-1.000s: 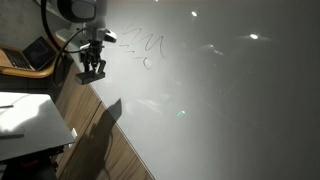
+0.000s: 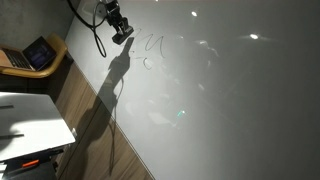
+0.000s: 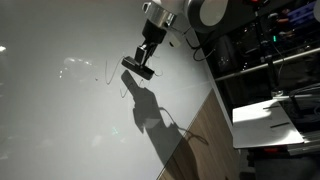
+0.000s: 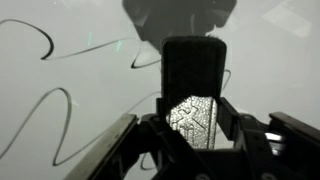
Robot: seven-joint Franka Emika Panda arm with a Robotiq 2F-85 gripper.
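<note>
In the wrist view, a dark eraser with a patterned silvery label is held between the fingers of my gripper, which is shut on it. Exterior view 2 shows the same eraser hanging below the gripper, close to the whiteboard. Whether it touches the board cannot be told. Dark wavy marker lines run across the board on both sides of the eraser. From exterior view 1, the gripper is at the board's upper left, with marker lines just to its right.
A white table stands at the left in exterior view 1, with a laptop on a chair behind it. Wooden floor lies between table and board. Most of the whiteboard is clear of objects.
Over the last second, the arm has carried the eraser up and to the right in exterior view 1, from the left edge to the marked part of the whiteboard. Its shadow has moved closer to it.
</note>
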